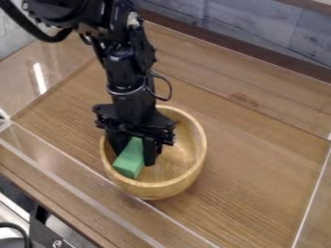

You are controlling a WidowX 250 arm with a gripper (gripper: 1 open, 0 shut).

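A round tan bowl (175,178) stands on the wooden table near its front edge. Inside its left part is a green block (128,161). My black gripper (135,145) reaches down into the bowl from above, shut on the green block, whose upper end is partly hidden by the fingers.
The wooden table (253,145) is bare to the right of and behind the bowl. A grey wall (246,29) runs along the back. Dark cables lie beyond the front left edge.
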